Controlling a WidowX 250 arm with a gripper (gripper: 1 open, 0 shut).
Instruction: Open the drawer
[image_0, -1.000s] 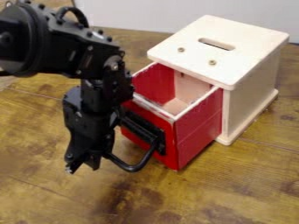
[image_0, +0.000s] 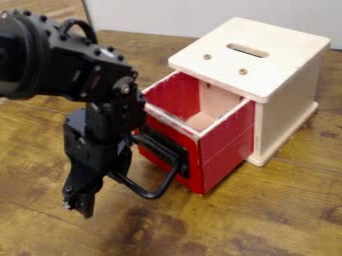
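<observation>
The red drawer (image_0: 227, 150) stands pulled out from the pale wooden cabinet (image_0: 278, 112), its inside showing from above. A black handle (image_0: 163, 150) is on its front face. My black gripper (image_0: 86, 200) is just left of the drawer front, pointing down, with its fingers low over the table. A curved black bar (image_0: 144, 190) spans between the gripper and the drawer front. Whether it touches the gripper is unclear. The gripper's body hides the gap between its fingers, and part of the handle is covered too.
The cabinet's top has a slot (image_0: 247, 50) cut in it. Bare wooden table (image_0: 267, 215) lies in front of and to the right of the drawer. A pale wall (image_0: 174, 15) closes off the back.
My arm and gripper have shifted slightly left and down in the view. The drawer has stayed pulled out, with no visible movement.
</observation>
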